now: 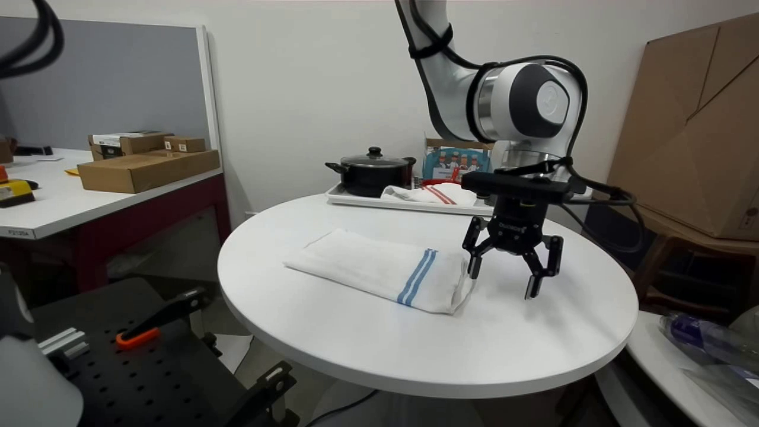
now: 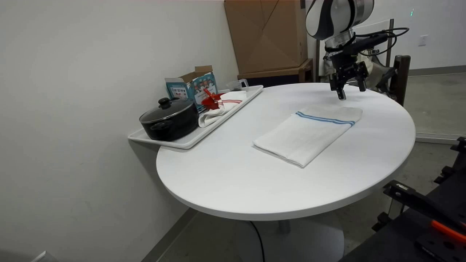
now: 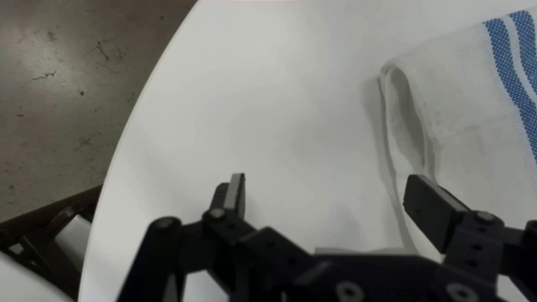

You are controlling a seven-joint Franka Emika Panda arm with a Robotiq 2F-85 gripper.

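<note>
A white towel with two blue stripes [image 1: 370, 267] lies folded flat on the round white table [image 1: 341, 349]. Its folded end nearest the arm gapes a little, as the towel [image 3: 468, 100] shows in the wrist view. My gripper [image 1: 503, 281] is open above the table at that end, fingers pointing down and spread wide. In the wrist view one finger [image 3: 430, 211] overlaps the towel's edge, while the other is over bare table; the gap of the gripper has nothing held in it. Whether that finger touches the cloth I cannot tell.
At the wall side, a white tray [image 2: 192, 142] carries a black lidded pot [image 2: 170, 118], a red-striped cloth [image 2: 231, 100], a red item and an opened box [image 2: 192, 87]. Bare tabletop surrounds the towel. The table's rounded edge passes close to my gripper.
</note>
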